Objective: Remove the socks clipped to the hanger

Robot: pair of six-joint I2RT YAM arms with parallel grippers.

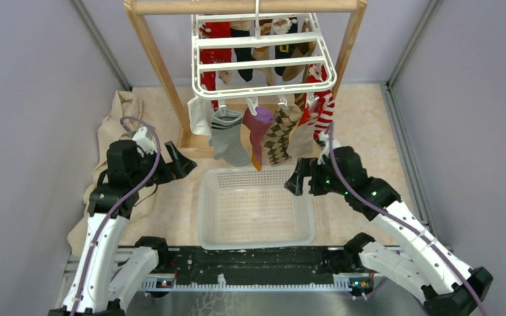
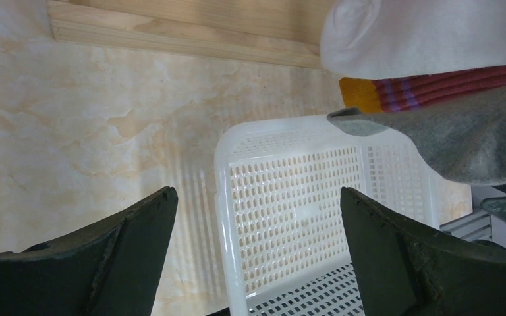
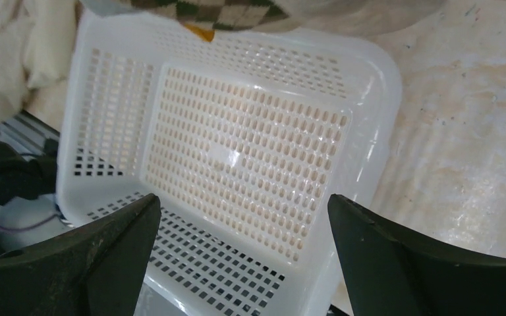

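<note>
Socks hang from clips on the white hanger (image 1: 263, 64): a white one (image 1: 199, 120), a grey one (image 1: 229, 141), a purple one (image 1: 257, 125), an argyle one (image 1: 278, 137) and red-striped ones (image 1: 324, 113). In the left wrist view the grey sock (image 2: 454, 131) hangs close ahead. My left gripper (image 1: 184, 161) is open, left of the grey sock, with nothing between its fingers. My right gripper (image 1: 296, 184) is open below the argyle sock, over the basket's right part, empty too. In the right wrist view, sock bottoms show blurred at the top.
The white plastic basket (image 1: 204, 210) lies on the floor below the socks. The wooden stand (image 1: 149, 46) frames the hanger. A beige cloth (image 1: 84, 234) lies at the left, near my left arm. Grey walls close both sides.
</note>
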